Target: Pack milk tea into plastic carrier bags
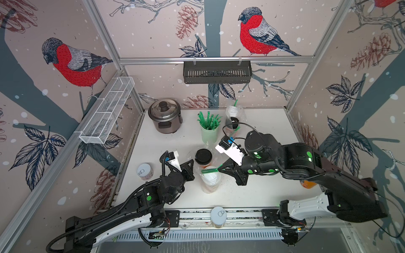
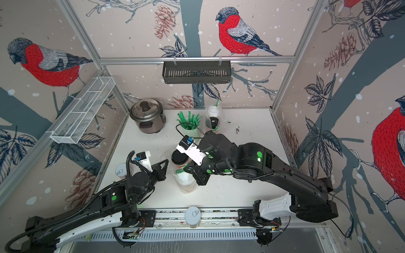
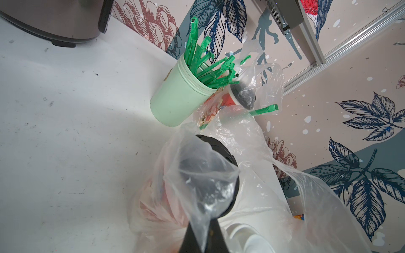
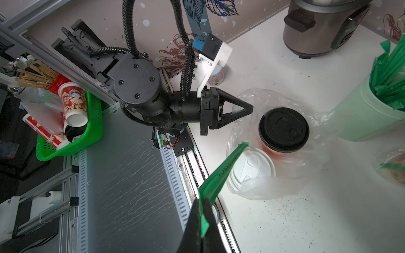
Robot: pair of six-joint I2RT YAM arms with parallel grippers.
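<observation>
A clear plastic bag (image 4: 291, 185) stands mid-table around two cups, one with a black lid (image 4: 283, 128), one with a white lid (image 4: 253, 166). My left gripper is shut on the bag's edge, pulled to a point between its fingers. Held by my right gripper is a green wrapped straw (image 4: 223, 172); its free end reaches over the white lid's edge in the right wrist view. From the top left view, this straw lies across above the white lid. The lower parts of both cups are blurred by the bag's film.
Behind stands a pale green cup of straws (image 1: 209, 134), with another bagged drink (image 1: 233, 120) beside it. A metal cooker (image 1: 165, 116) is at the back left. Cans stand at the left (image 1: 144, 171) and front edge (image 1: 218, 216). Table right of the bag is mostly clear.
</observation>
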